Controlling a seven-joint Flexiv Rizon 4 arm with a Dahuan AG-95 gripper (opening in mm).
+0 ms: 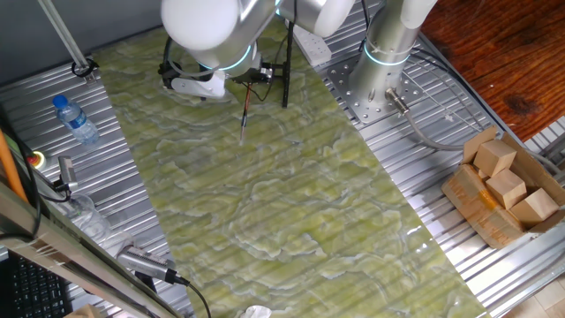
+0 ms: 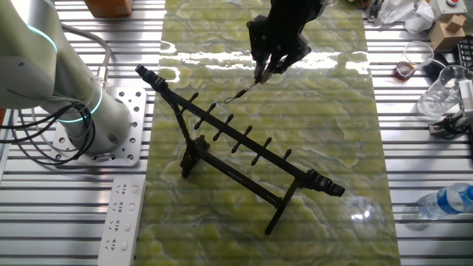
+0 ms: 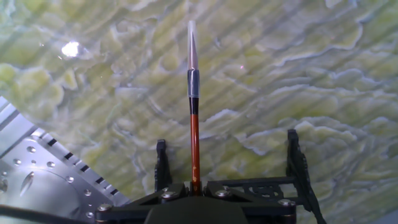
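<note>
A brush with a reddish-brown handle (image 3: 195, 146) and a pale pointed tip (image 3: 192, 46) is clamped in my gripper, its tip reaching away from the fingers. In exterior view 1 the brush (image 1: 244, 117) slants down below the arm. Exterior view 2 shows my gripper (image 2: 267, 72) behind a black rack (image 2: 240, 137) with a row of pegs along its top bar. The brush's hanging loop (image 2: 235, 97) points toward that bar, apparently clear of the pegs. In the wrist view the rack (image 3: 264, 186) is partly hidden behind my gripper.
A power strip (image 2: 122, 222) and the robot's base plate (image 1: 366, 97) lie near the rack. A bottle (image 1: 77, 121) stands left of the green mat (image 1: 265, 212). A cardboard box (image 1: 477, 208) with wooden blocks is at right. Most of the mat is clear.
</note>
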